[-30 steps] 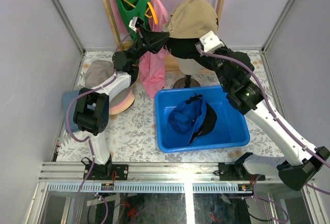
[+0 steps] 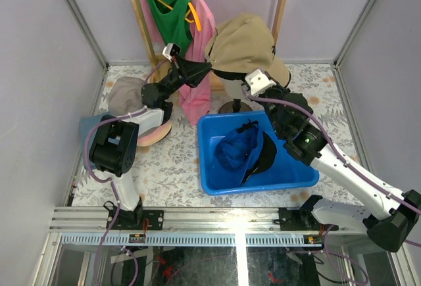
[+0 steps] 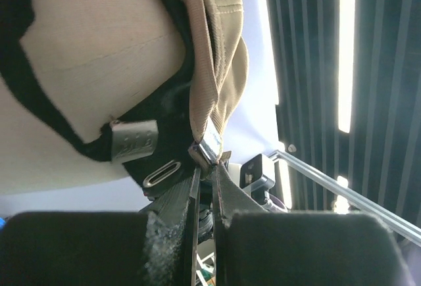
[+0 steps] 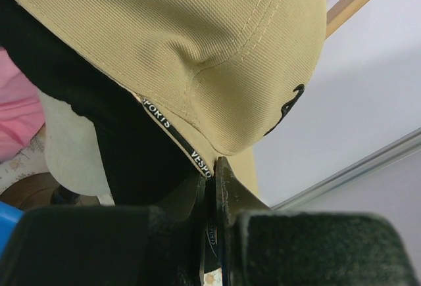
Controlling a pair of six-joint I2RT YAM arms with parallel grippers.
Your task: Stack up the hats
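A tan cap (image 2: 243, 43) hangs at the back centre, between my two grippers and above a white head stand (image 2: 234, 89). In the left wrist view, the thin edge of the tan cap (image 3: 217, 43), by a metal clasp, runs into the closed tips of my left gripper. My right gripper is shut on the cap's rim, where a lettered inner band (image 4: 177, 138) shows. On the left lie a grey cap (image 2: 125, 95) and a pink-and-tan hat (image 2: 156, 133), partly behind the left arm. A blue and black cap (image 2: 240, 151) rests in the bin.
A blue bin (image 2: 289, 179) fills the middle of the table. Behind it stands a wooden rack (image 2: 283, 3) with a green top (image 2: 170, 20) and a pink garment (image 2: 195, 95). Patterned tabletop is clear at the far right.
The tan cap has tilted; its front now hangs lower toward the right gripper, covering more of the black cap on the head stand. My right gripper has moved slightly left and down, and so has my left one.
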